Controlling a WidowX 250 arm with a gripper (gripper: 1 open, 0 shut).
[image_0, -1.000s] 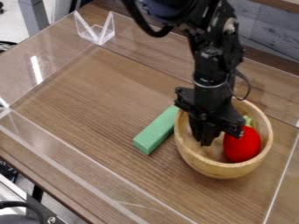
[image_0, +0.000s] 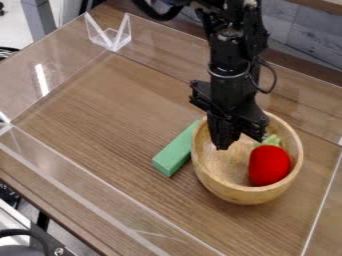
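Observation:
My gripper (image_0: 222, 128) is shut and hangs over the back left part of a tan bowl (image_0: 241, 192) on the wooden table. No held thing shows between its fingers. A red round object (image_0: 269, 166) sits in the right side of the bowl, with something light green behind it, partly visible. A green bar (image_0: 175, 151) lies on the table just left of the bowl.
A clear plastic container (image_0: 110, 33) stands at the back left. The left half of the table (image_0: 94, 130) is otherwise clear. A grey panel (image_0: 301, 40) runs along the back right edge.
The gripper has risen out of the bowl and moved back, uncovering more of the bowl's inside and the red object.

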